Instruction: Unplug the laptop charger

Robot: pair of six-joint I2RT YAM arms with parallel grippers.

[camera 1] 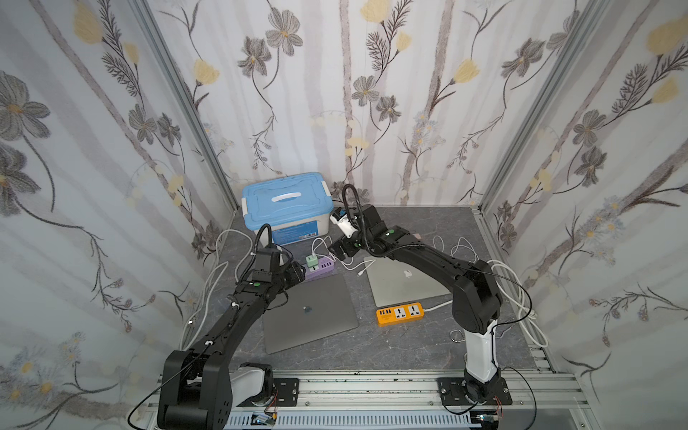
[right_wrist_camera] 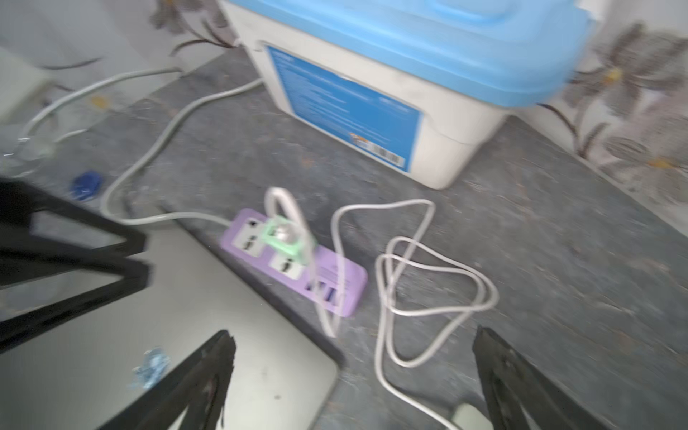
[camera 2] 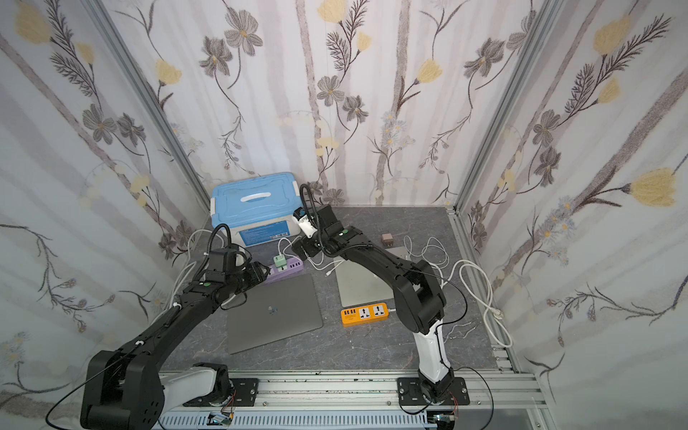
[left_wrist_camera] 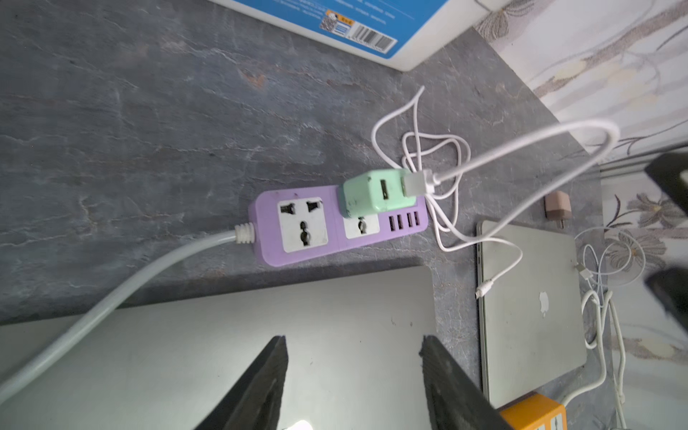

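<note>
A mint green charger (left_wrist_camera: 376, 195) sits on the purple power strip (left_wrist_camera: 281, 246) with a white cable (left_wrist_camera: 544, 134) plugged into it; the other end lies loose near the silver laptop (left_wrist_camera: 530, 337). My left gripper is open above the grey laptop (left_wrist_camera: 358, 315), short of the strip, nothing between its fingers. My right gripper is open, raised right of the strip, nothing between its fingers; its view is blurred. The left gripper's dark fingers also show at the left edge of the right wrist view.
A blue-lidded box (camera 1: 285, 197) stands at the back left. An orange power strip (camera 1: 387, 317) lies at the front, and a small brown adapter (left_wrist_camera: 557, 204) at the back right. Cables run along both sides. Bare table shows behind the silver laptop.
</note>
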